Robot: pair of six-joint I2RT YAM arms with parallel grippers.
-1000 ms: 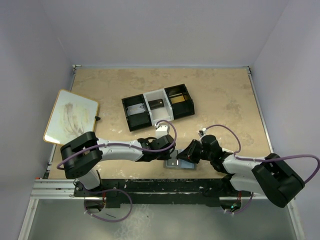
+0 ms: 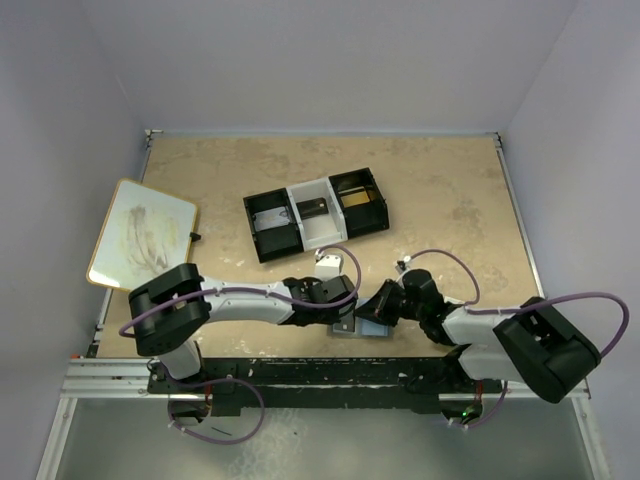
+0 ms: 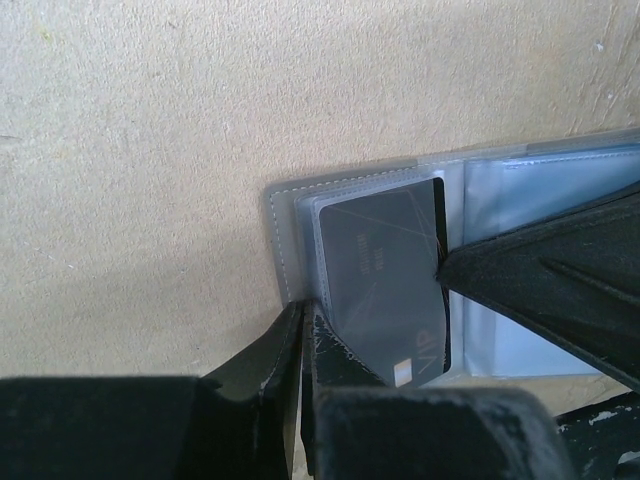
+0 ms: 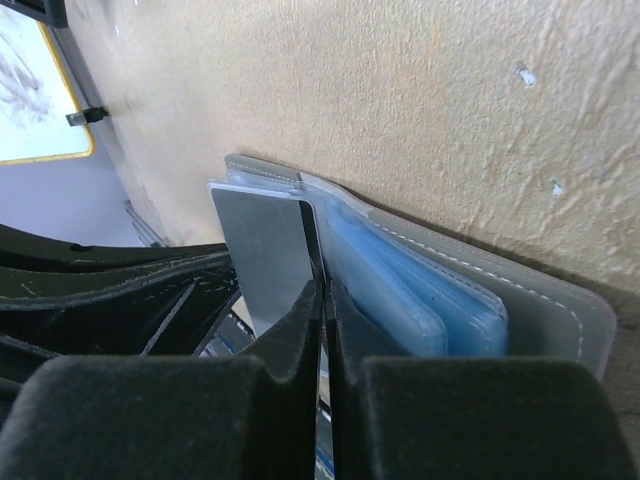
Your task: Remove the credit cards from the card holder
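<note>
The card holder [image 3: 285, 240], clear grey plastic with a stitched edge, lies open on the table between both grippers. In its left pocket sits a dark grey card [image 3: 375, 270] with a black stripe along the right side. My left gripper is shut, its tips against the holder's left edge; whether they pinch the plastic is unclear. At the striped edge of the card [image 4: 265, 240], the tips of my right gripper are close together. Whether they hold the card cannot be made out. A blue pocket [image 4: 420, 270] lies beside them.
A black and white organizer [image 2: 318, 212] with three compartments, holding card-like items, stands at the back. To the left rests a white board [image 2: 143, 235]. Bare table [image 2: 450, 190] shows at the back right.
My left gripper has shifted a little to the right, over the holder's left part. The right arm has turned slightly, with its tips still near the holder's middle.
</note>
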